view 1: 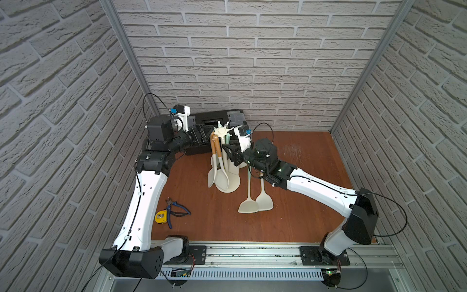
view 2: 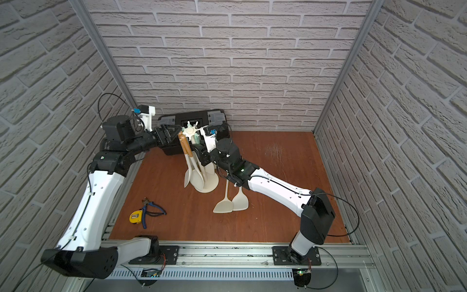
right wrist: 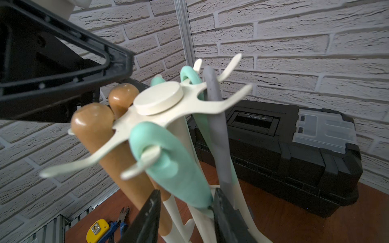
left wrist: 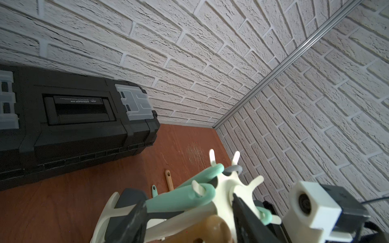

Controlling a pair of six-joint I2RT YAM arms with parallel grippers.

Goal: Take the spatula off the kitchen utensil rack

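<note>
The white utensil rack [right wrist: 158, 99] stands upright with several utensils hung from its hooks. Its wooden handles [view 1: 218, 146] are on the left side, and a mint handle [right wrist: 174, 158] faces my right gripper. That gripper is open beside the rack, its fingers spread to either side of the mint handle's lower end in the right wrist view. My left gripper is open at the rack's left, close to the top of the wooden handles. Which hanging utensil is a spatula is hard to tell, as the arms and other utensils cover some heads.
Two spatulas [view 1: 248, 206] lie flat on the table in front of the rack. Behind it sits a black toolbox [right wrist: 279, 149]. Blue pliers [view 1: 171, 212] and a yellow tape measure [view 1: 161, 217] lie front left. The table's right side is clear.
</note>
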